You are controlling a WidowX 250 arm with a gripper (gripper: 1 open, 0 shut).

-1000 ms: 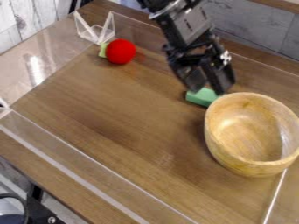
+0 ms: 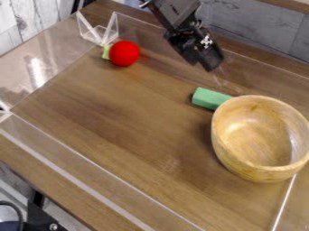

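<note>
The dark gripper (image 2: 205, 54) hangs at the top middle, raised over the back of the table; whether its fingers are open or shut is unclear. Below it a green block (image 2: 210, 98) lies on the wooden table, touching or close beside the rim of a wooden bowl (image 2: 259, 162) at the right. A red ball (image 2: 125, 53) sits at the upper left, with a small green piece (image 2: 107, 52) behind it.
A clear wire-like or plastic object (image 2: 99, 27) stands at the upper left. The middle and front of the table (image 2: 121, 135) are bare. Table edges run along the left and lower left.
The gripper has moved up and back, away from the bowl and green block, uncovering more of the block.
</note>
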